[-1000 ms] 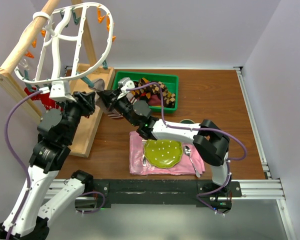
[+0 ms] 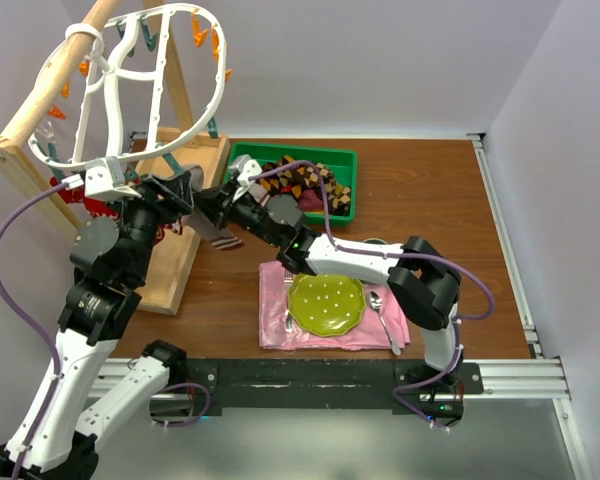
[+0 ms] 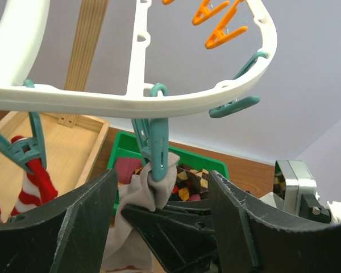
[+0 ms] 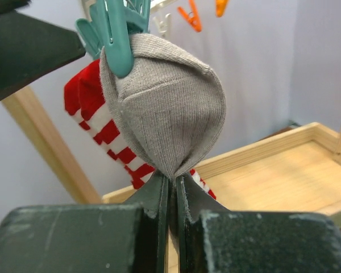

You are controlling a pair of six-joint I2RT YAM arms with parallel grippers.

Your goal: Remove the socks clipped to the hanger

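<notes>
A grey sock (image 3: 141,193) hangs from a teal clip (image 3: 159,145) on the white hanger (image 3: 91,102). My right gripper is shut on the sock just below the clip, its cloth (image 4: 165,108) bunched between the fingers. Open around that clip, my left gripper has one finger on each side; in this view neither finger clearly touches it. A red-and-white striped sock (image 3: 38,181) hangs from another teal clip (image 3: 25,149) to the left. From above, both grippers meet beneath the hanger's right rim, and the left one covers part of the grey sock.
Behind the right arm sits a green tray (image 2: 348,160) with patterned cloth inside. A wooden stand (image 2: 170,270) bears the hanger. Front centre, a green plate (image 2: 325,305) and a spoon (image 2: 382,315) lie on a pink cloth (image 2: 280,335). The table's right side is bare.
The left gripper drew back slightly to the left. The right arm has barely shifted, still on the grey sock.
</notes>
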